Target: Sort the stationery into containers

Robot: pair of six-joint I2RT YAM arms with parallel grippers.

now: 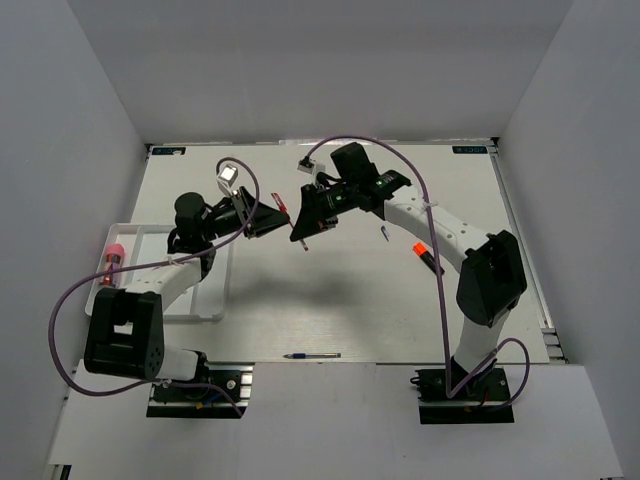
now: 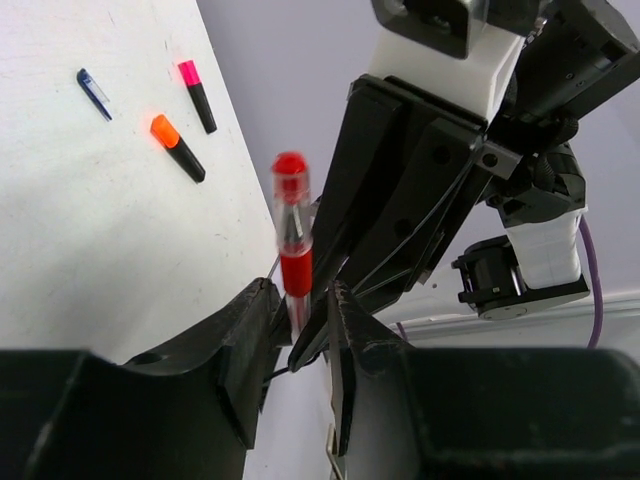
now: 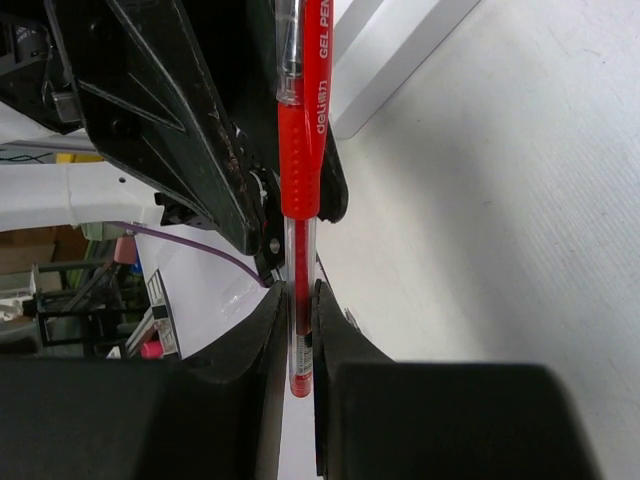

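Observation:
A red gel pen [image 3: 302,160] stands upright in the right wrist view, its lower clear barrel between the fingers of my right gripper, shut on it. From above, the pen [image 1: 281,203] slants above the table between both hands. My left gripper [image 1: 284,217] is close by the pen's upper part. In the left wrist view, the fingers of the left gripper are partly apart, with the pen [image 2: 293,220] pointing up in line with the gap; whether they touch it is unclear. The white divided tray [image 1: 213,312] lies at left, partly covered by the left arm.
An orange-capped black marker [image 1: 428,258] and a small blue pen [image 1: 385,233] lie to the right. A pink-capped marker [image 2: 198,97] is beyond them. Another blue pen [image 1: 312,355] lies along the front edge. Pink items [image 1: 113,258] sit in the tray. The table's middle is clear.

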